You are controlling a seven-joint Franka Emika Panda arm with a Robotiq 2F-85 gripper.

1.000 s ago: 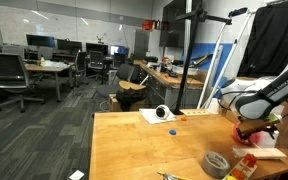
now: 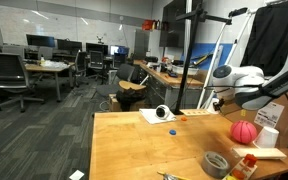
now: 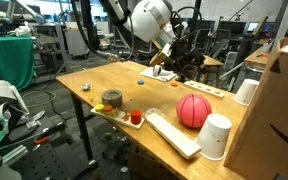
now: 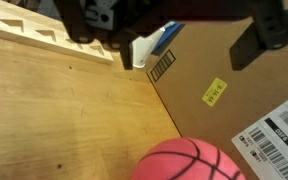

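Note:
A red ball (image 3: 192,111) with dark lines rests on the table close to a white cup (image 3: 214,137). Exterior view 1 has the same ball (image 2: 244,133) at the right side of the table. My gripper (image 3: 191,68) hangs above and behind the ball, clear of it. In the wrist view its dark fingers (image 4: 259,42) stand wide apart with nothing between them. Only the ball's upper part (image 4: 189,163) shows there, at the bottom edge.
A large cardboard box (image 3: 272,115) walls off the right side. A long pale block (image 3: 172,133) lies in front of the ball. A tape roll (image 2: 215,164) and a small wooden peg board with a red piece on it sit near the front edge. The table's middle (image 2: 134,145) is clear.
The gripper has risen from around the ball and moved left in exterior view 1. The ball, partly covered before, now shows clearly and stays in about the same place.

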